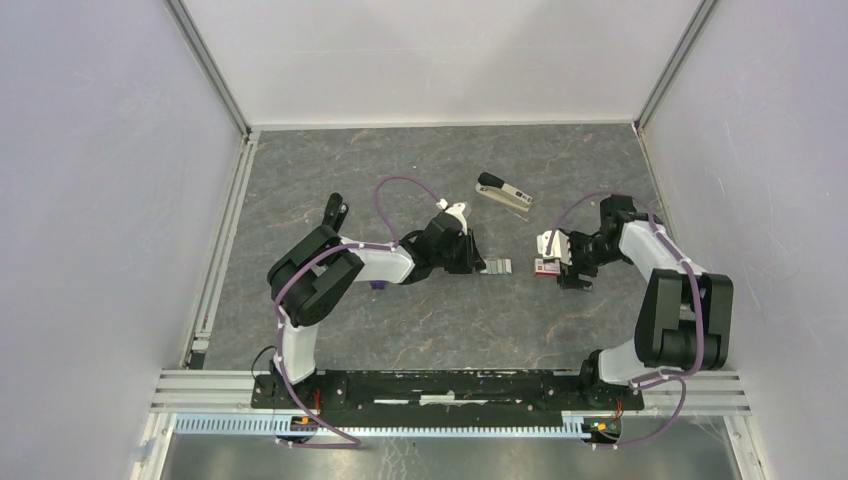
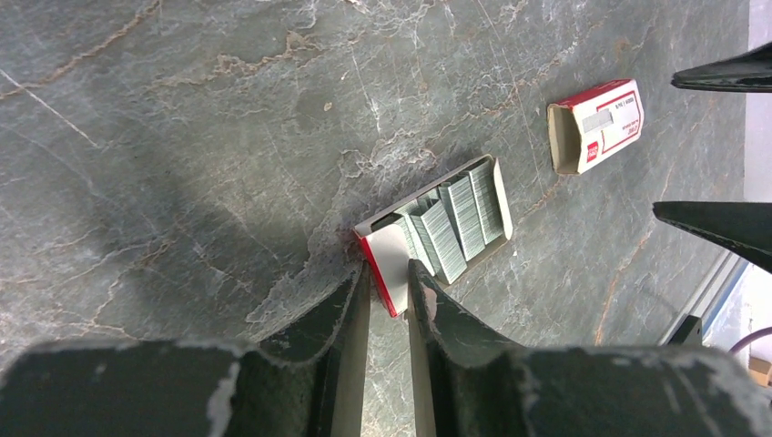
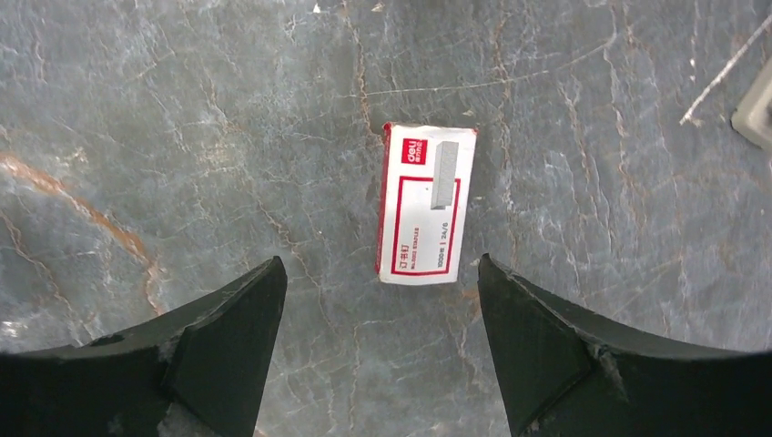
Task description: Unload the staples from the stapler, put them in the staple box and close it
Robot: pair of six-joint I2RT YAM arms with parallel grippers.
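A shallow open tray of staples (image 2: pixel 446 228) lies on the table, several strips inside it. My left gripper has its fingers apart at the tray's near white-and-red end; whether they press on it is unclear. The empty-ended red and white staple box (image 3: pixel 425 205) lies to the right of the tray. Over that box my right gripper is open, its fingertips wide apart near the box's lower end, nothing held. The stapler (image 1: pixel 505 195) rests behind the tray in the top view, close to my left gripper.
A dark, slim object (image 1: pixel 335 211) stands behind the left arm. Something small and purple (image 1: pixel 378 285) is partly hidden below that arm. Bare table surrounds the tray and box, with a wide clear area toward the front.
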